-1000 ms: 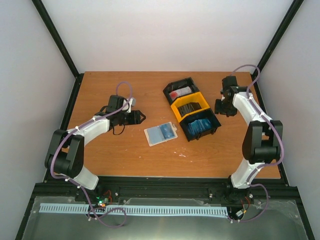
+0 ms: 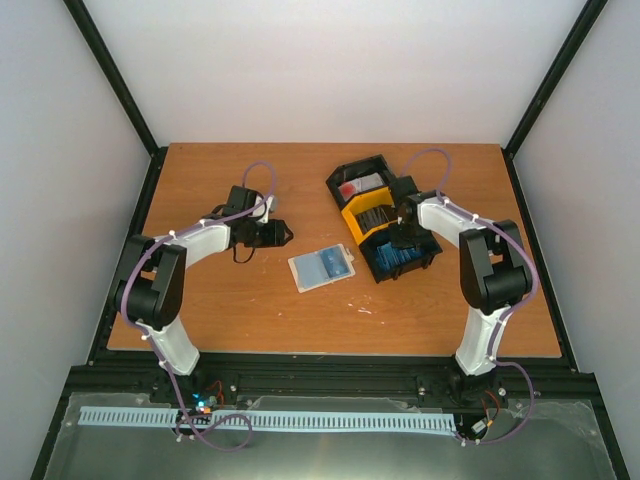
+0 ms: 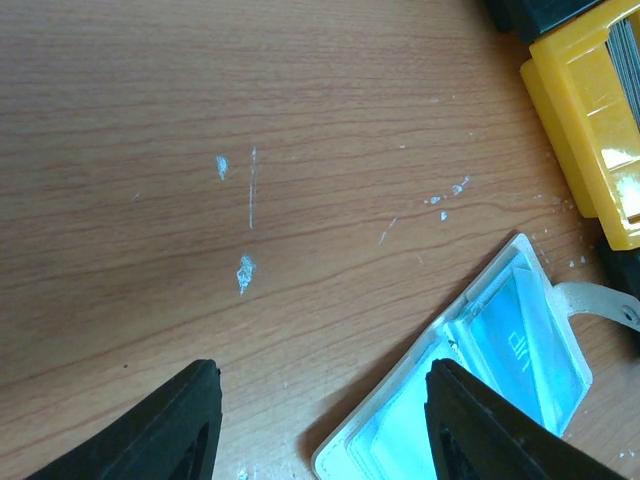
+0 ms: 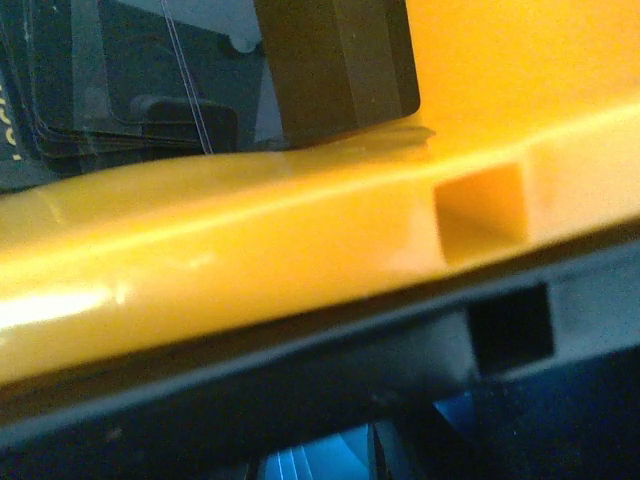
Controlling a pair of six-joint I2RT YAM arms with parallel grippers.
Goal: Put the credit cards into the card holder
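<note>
The card holder (image 2: 308,270), a clear flat sleeve with a pale rim and a strap at one end, lies on the table with blue showing inside. In the left wrist view, the holder (image 3: 400,420) is partly behind a finger of my left gripper, which is open and empty above the table. My right gripper (image 2: 398,238) is over the black bin of blue cards (image 2: 412,252). In the right wrist view, its dark fingers stand apart at the bottom edge, with blue cards (image 4: 325,458) visible in the gap; whether they touch the cards cannot be told.
A three-part organizer stands right of the holder. Its yellow middle bin (image 2: 356,226) holds dark cards (image 2: 376,217), and the black far bin (image 2: 340,173) holds red and white cards (image 2: 362,185). Bare table lies in front and at left.
My right gripper has swung left from the table beside the organizer to over the bin of blue cards. The left gripper has shifted only slightly. Holder and organizer stay put.
</note>
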